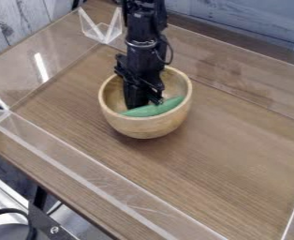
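Note:
A light wooden bowl (144, 123) stands on the wooden table, with a green object (160, 107) lying inside against its front right. The black gripper (142, 99) reaches down from the top into the bowl, just behind and left of the green object. Its fingertips are dark and partly hidden, so whether anything is between them cannot be seen.
A clear angular plastic piece (102, 26) is at the back left. The table (225, 159) is free to the right and in front. Clear strips run along the left, and dark cables are at the lower left corner.

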